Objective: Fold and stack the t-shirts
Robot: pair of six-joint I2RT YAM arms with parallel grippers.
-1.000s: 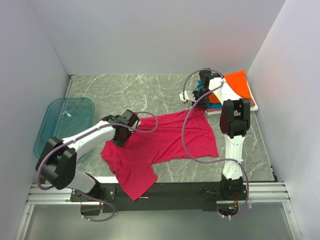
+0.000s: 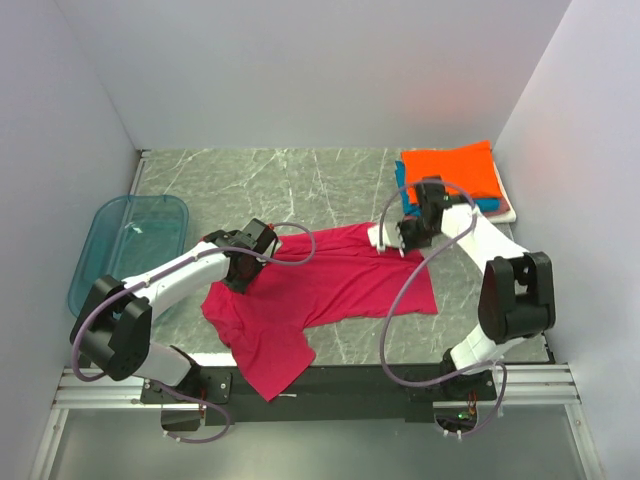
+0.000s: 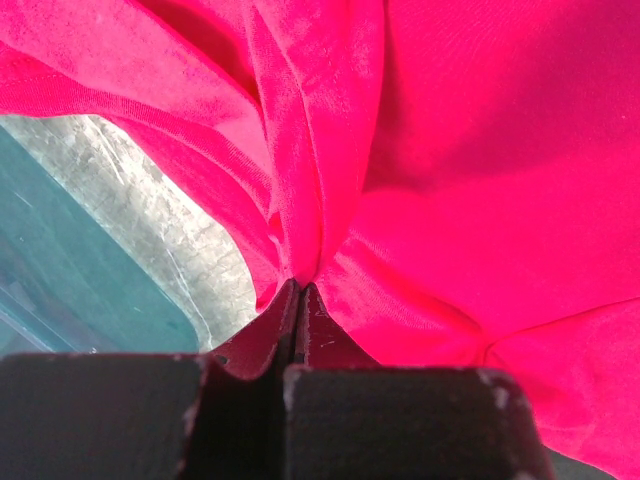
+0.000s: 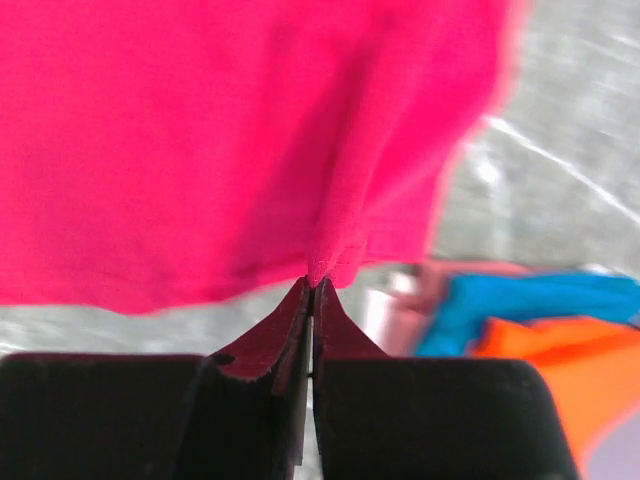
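Note:
A red t-shirt (image 2: 300, 290) lies spread across the table, one part draping over the front edge. My left gripper is shut on a gathered fold of it at the shirt's left side, the cloth bunching up to the fingertips. On the right, my right gripper has its fingertips together on a raised ridge of the red cloth near the shirt's upper right corner. In the top view the right arm partly hides that corner. An orange folded cloth (image 2: 450, 172) sits at the back right on top of blue cloth (image 2: 402, 182).
A clear teal bin (image 2: 180, 222) stands at the left, close to the left arm. The folded stack rests on a white base (image 2: 508, 205) by the right wall. Bare marble table (image 2: 320, 180) shows behind the shirt and at its lower right.
The right gripper has come down and toward the front of the table, away from the stack, and the shirt's upper right corner has shifted with it. My left arm is still.

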